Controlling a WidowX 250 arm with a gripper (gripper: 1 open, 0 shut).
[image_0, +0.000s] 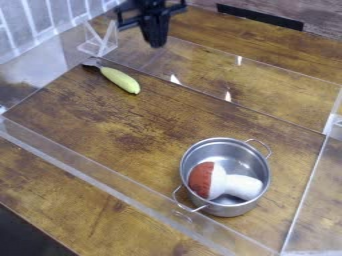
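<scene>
My dark gripper (147, 30) is at the top centre of the camera view, raised above the back of the workspace and partly out of frame; its fingers are blurred. A pale yellow banana-like object (119, 80) with a dark end lies on the wooden surface at the upper left, below and left of the gripper, apart from it. A steel pot (233, 206) with two handles stands at the lower right, holding a white object with a red-brown top (207, 178), lying on its side.
Clear plastic walls surround the wooden work area (120, 135). A dark strip (259, 18) lies at the back right. The middle of the wooden surface is clear.
</scene>
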